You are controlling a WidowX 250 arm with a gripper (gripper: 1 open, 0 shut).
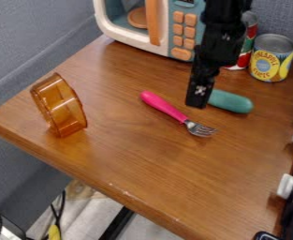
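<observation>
My black gripper (200, 93) is above the tabletop at the left end of a teal cylindrical object (231, 101), partly covering it. A fork with a pink handle (165, 106) lies just left and in front of it. An amber ring-shaped container (57, 105) rests on its side at the table's left.
A toy microwave (130, 19) stands at the back, with cans (272, 58) to its right. A dark appliance with white knobs (291, 197) lines the right edge. The wooden table (136, 178) is clear toward the front.
</observation>
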